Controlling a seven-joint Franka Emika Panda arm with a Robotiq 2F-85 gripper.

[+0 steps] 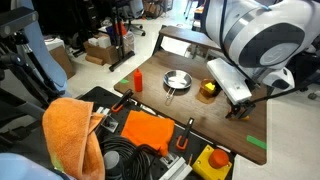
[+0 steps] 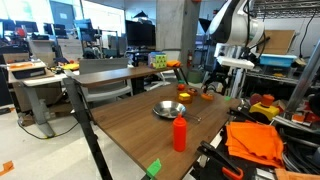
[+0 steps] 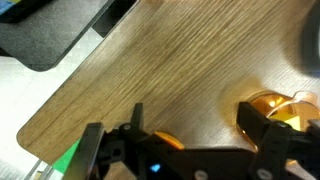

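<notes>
My gripper (image 1: 238, 110) is open above the wooden table (image 1: 205, 122), close to an orange object (image 2: 208, 96). In the wrist view, the gripper's fingers (image 3: 125, 150) stand wide apart. The orange object (image 3: 168, 140) shows only in part there, beyond the gripper, and its shape is unclear. To the right lies a clear amber bowl (image 3: 262, 103) with something yellow (image 3: 293, 122) in it. In exterior view 1, the arm hides most of the orange object, while the bowl and its yellow content (image 1: 209, 86) show beside the arm.
A metal pan (image 1: 177, 79) sits farther along the table, and a red bottle (image 1: 138, 80) stands by its near left corner. Green tape (image 1: 256, 142) marks the near right corner. Clamps (image 1: 185, 133) grip the front edge. The table between pan and front edge is clear.
</notes>
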